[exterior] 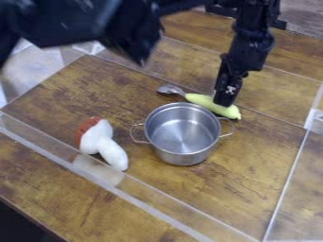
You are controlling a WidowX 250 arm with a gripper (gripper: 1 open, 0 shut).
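The gripper (229,90) hangs from the dark arm at the upper right, its fingertips down at a yellow-green banana-like object (212,105) that lies behind the pot. Whether its fingers are closed on that object I cannot tell. A steel pot (180,135) with two handles stands empty in the middle of the table. A spoon (169,90) lies at the left end of the yellow-green object. A white plush object with a red-brown end (104,145) lies left of the pot.
The wooden table (76,189) has clear room at the front and left. Transparent low walls cross the front and right. A blurred dark shape covers the top left.
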